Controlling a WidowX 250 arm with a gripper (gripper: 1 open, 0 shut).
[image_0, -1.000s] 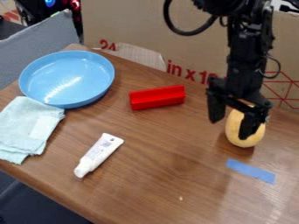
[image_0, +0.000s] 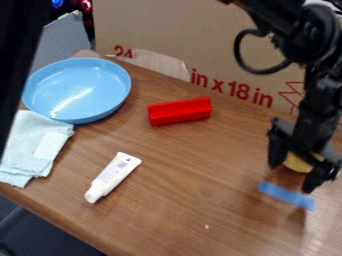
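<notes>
The black gripper (image_0: 297, 160) hangs low at the right of the table, its open fingers around or just over a yellow rounded object (image_0: 297, 165), which is mostly hidden behind it. A blue strip (image_0: 285, 197) lies on the wood just in front of them. Whether the fingers touch the yellow object cannot be told.
A red block (image_0: 179, 111), a blue plate (image_0: 76, 88), a folded pale cloth (image_0: 32, 147) and a white tube (image_0: 112, 176) lie on the wooden table (image_0: 174, 210). A cardboard box (image_0: 160, 30) stands along the back. The middle foreground is clear.
The gripper has moved down and to the right onto the yellow object, now covering most of it. The other things are unmoved.
</notes>
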